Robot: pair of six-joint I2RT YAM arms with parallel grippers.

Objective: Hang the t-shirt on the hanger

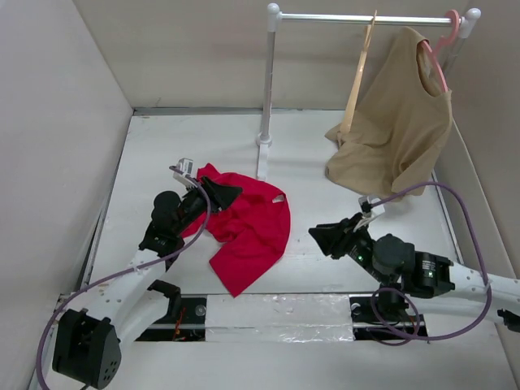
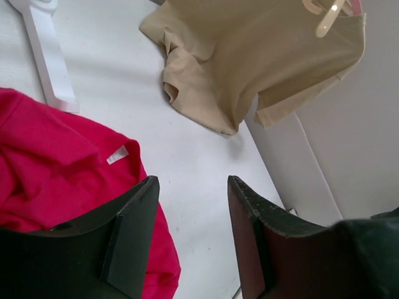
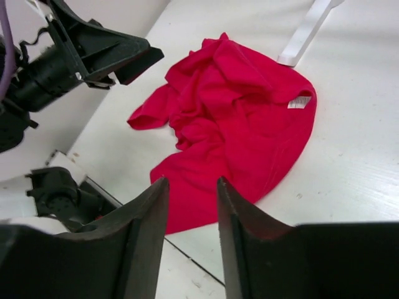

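A red T-shirt (image 1: 252, 219) lies crumpled on the white floor of the workspace, also seen in both wrist views (image 2: 56, 162) (image 3: 237, 124). My left gripper (image 1: 231, 195) hovers over its upper part, open (image 2: 193, 187) with nothing between its fingers. My right gripper (image 1: 317, 240) stands to the right of the shirt, its fingertips apart and empty (image 3: 194, 184). A bare wooden hanger (image 1: 357, 73) hangs from the rail. Beside it a tan garment (image 1: 390, 130) hangs on a pink hanger (image 1: 437, 57), its hem reaching down toward the floor.
The metal rail (image 1: 325, 18) runs along the back on white posts, with a post foot (image 1: 262, 158) just behind the red shirt. Walls close the left, back and right sides. Bare floor lies between the shirt and the tan garment.
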